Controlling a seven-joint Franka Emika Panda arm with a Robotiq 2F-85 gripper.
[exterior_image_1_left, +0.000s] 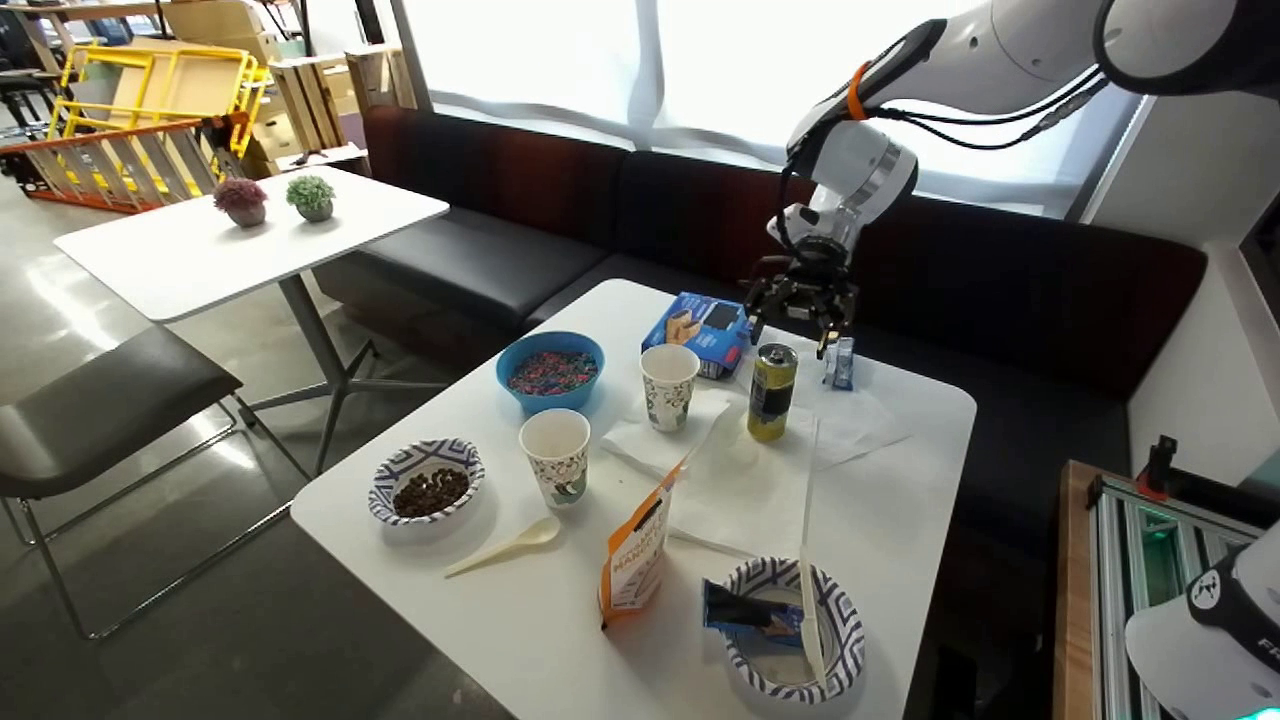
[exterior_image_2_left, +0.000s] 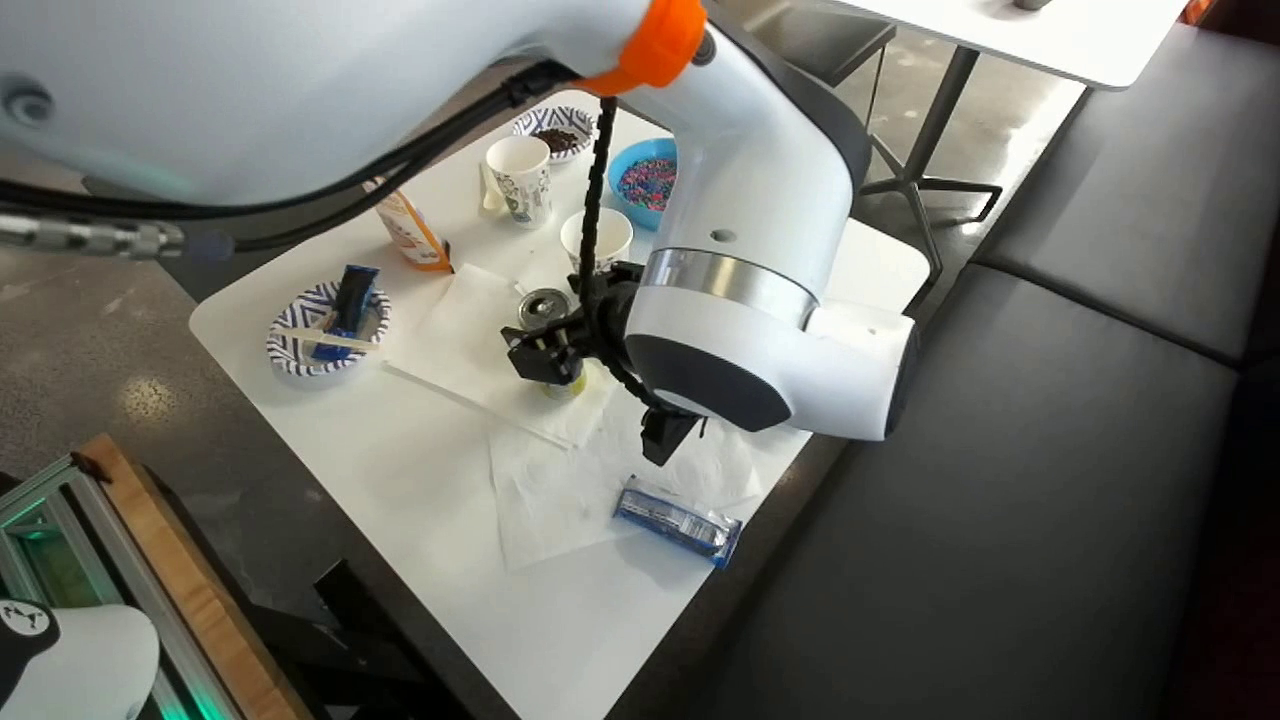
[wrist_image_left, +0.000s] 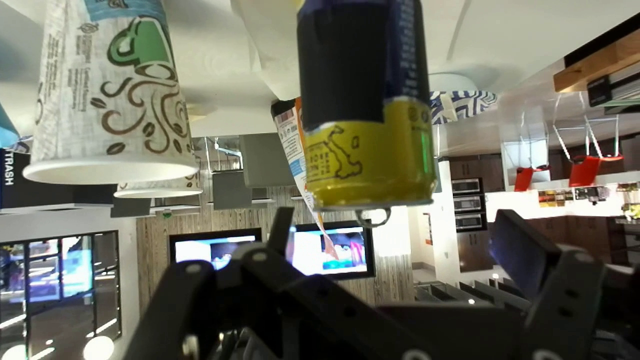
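Behind the yellow and dark can (exterior_image_1_left: 771, 392), on the bench side of the table, my gripper (exterior_image_1_left: 792, 326) hangs with its fingers apart. In the wrist view the upright can appears upside down (wrist_image_left: 367, 150), beyond the open gripper, with nothing held between the fingers. Seen from the other side, one finger (exterior_image_2_left: 546, 356) overlaps the can's side in the picture, and the second finger (exterior_image_2_left: 663, 434) hangs over the napkins. Whether any finger touches the can is unclear.
A paper cup (exterior_image_1_left: 669, 386) and a blue box (exterior_image_1_left: 699, 334) stand close by the can. A wrapped bar (exterior_image_2_left: 680, 521) lies near the table edge. Farther off are a second cup (exterior_image_1_left: 558, 457), an orange bag (exterior_image_1_left: 639, 552), a blue bowl (exterior_image_1_left: 513, 360) and patterned bowls (exterior_image_1_left: 843, 672).
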